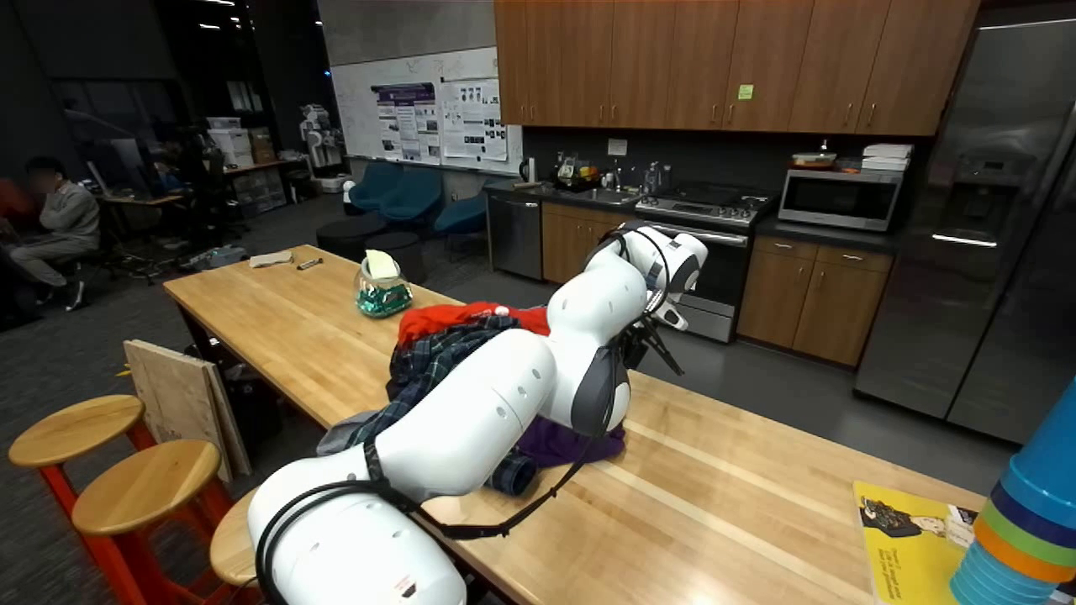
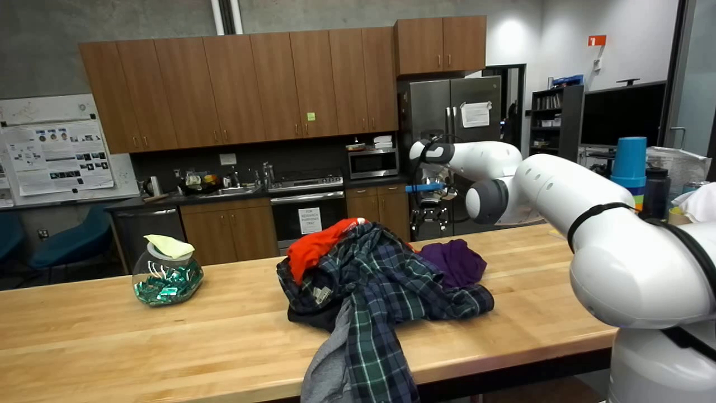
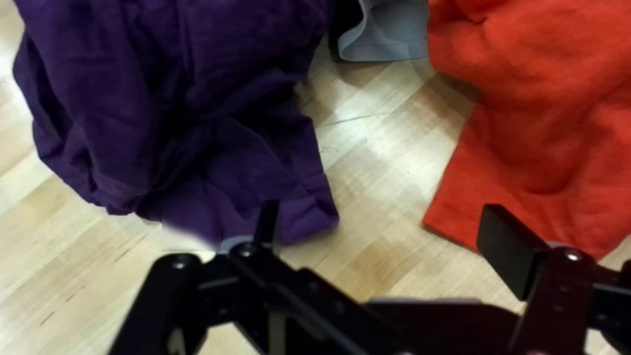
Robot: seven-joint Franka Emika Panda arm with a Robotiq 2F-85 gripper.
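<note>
A heap of clothes lies on the wooden table: a plaid shirt (image 2: 382, 268), a red garment (image 2: 322, 245), a purple garment (image 2: 453, 261) and a grey cloth (image 2: 330, 359) hanging over the front edge. My gripper (image 2: 429, 218) hangs above the table's far side, behind and right of the heap. In the wrist view, the gripper is open, its fingers wide apart with bare wood and the edges of the purple and red cloths between them. The purple cloth (image 3: 236, 136) reaches under the left finger; the red cloth (image 3: 544, 118) lies by the right finger.
A glass jar of green packets (image 2: 168, 275) stands left of the heap. Blue stacked cups (image 1: 1039, 504) and a yellow magazine (image 1: 913, 544) occupy the table's right end in exterior view 1. Bare table (image 1: 736, 484) stretches between the heap and the magazine.
</note>
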